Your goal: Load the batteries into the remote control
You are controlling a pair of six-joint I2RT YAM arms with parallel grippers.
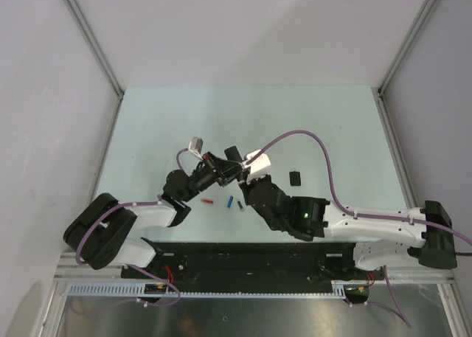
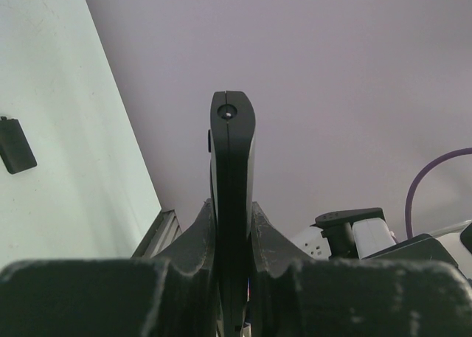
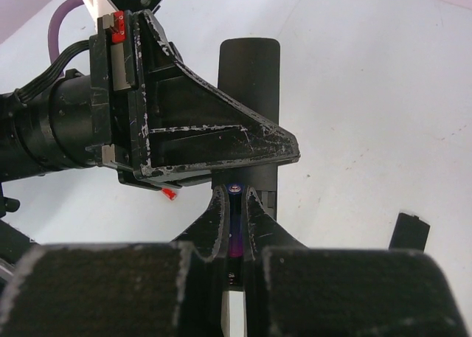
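The black remote (image 1: 234,153) is held in the middle of the bench by my left gripper, which is shut on it; in the left wrist view it stands end-on between the fingers. In the right wrist view the remote (image 3: 249,71) lies behind the left gripper's body. My right gripper is shut on a dark purple battery at the remote's lower part, where the open compartment seems to be; whether it is seated cannot be told. Loose batteries, a red one (image 1: 207,201), a blue one (image 1: 230,202) and a small dark one (image 1: 240,206), lie below the grippers.
The black battery cover (image 1: 295,178) lies to the right on the pale board (image 1: 332,123). The board's back is clear. Both arms and their cables crowd the middle near the front edge.
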